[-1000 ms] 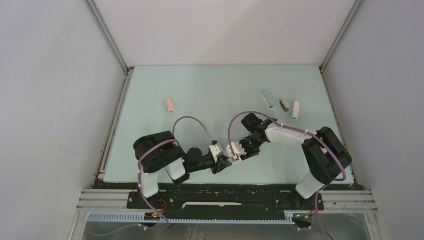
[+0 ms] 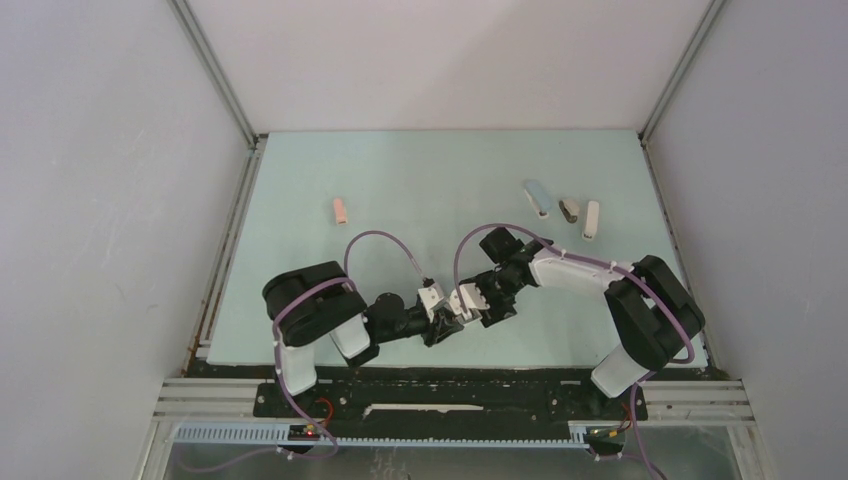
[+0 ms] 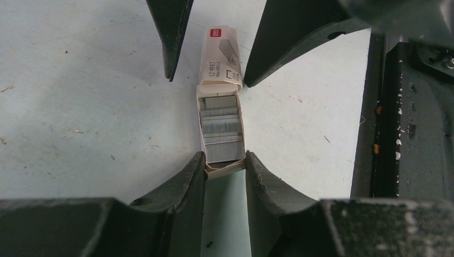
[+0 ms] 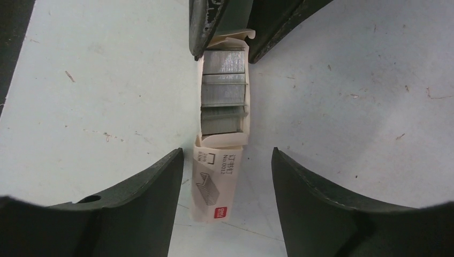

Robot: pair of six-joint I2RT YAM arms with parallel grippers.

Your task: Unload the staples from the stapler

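Note:
Rows of grey staples [image 3: 222, 126] lie in an open white-pink box tray [image 4: 247, 101]. Its printed sleeve [image 3: 219, 56] sits at one end, slid partly off the tray. My left gripper is shut on the tray's open end, with the box between its fingertips. Around the sleeve, at the other end, my right gripper stands part open, its fingers [image 4: 174, 171] apart from the sleeve's sides. In the top view both grippers meet near the table's front, hiding most of the box. A blue stapler [image 2: 538, 196] rests at the back right.
To the right of the blue stapler are a small dark and beige stapler-like object [image 2: 569, 210] and a long white one [image 2: 591, 220]. A pink object [image 2: 340, 211] lies at the back left. The table's [image 2: 430, 180] middle back is clear.
The right gripper has shifted very slightly toward the front edge, and its fingers look wider apart than before. My left arm has barely moved.

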